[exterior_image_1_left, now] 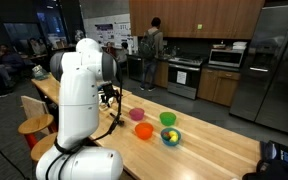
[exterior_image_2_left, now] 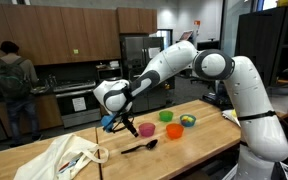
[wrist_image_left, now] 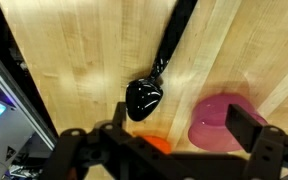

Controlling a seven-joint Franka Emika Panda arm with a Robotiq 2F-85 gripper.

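Observation:
My gripper stands open above the wooden table, with its two dark fingers apart and nothing held between them. Below, in the wrist view, lies a black spoon (wrist_image_left: 144, 98); its rounded head is near the gap and its handle runs toward the upper right. Exterior view 2 shows the same spoon (exterior_image_2_left: 139, 148) flat on the table, below the gripper (exterior_image_2_left: 122, 127). A pink bowl (wrist_image_left: 216, 122) sits to the spoon's right in the wrist view, partly hidden by a finger. Part of an orange bowl (wrist_image_left: 156, 143) shows at the bottom.
A green bowl (exterior_image_1_left: 168, 118) and a blue bowl (exterior_image_1_left: 165, 134) with yellow contents stand farther along the table. A white cloth (exterior_image_2_left: 59, 157) lies at the left in exterior view 2. The table's right part is clear. A person (exterior_image_1_left: 152, 50) stands in the background.

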